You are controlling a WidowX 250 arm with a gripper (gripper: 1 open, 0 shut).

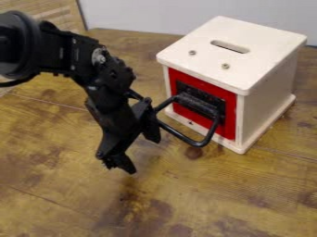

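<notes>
A white wooden box (262, 111) stands at the right, with a red front panel (183, 72) holding a black fitting. A black tubular loop handle (198, 141) sticks out from that front. My black gripper (121, 159) points down to the floor just left of the box, beside the handle's near end. Its fingers are dark against dark, and whether they are open or shut is unclear.
The wooden floor (186, 204) is otherwise clear in front and to the right. A pale wall runs along the back, and a light wooden panel stands at the upper left.
</notes>
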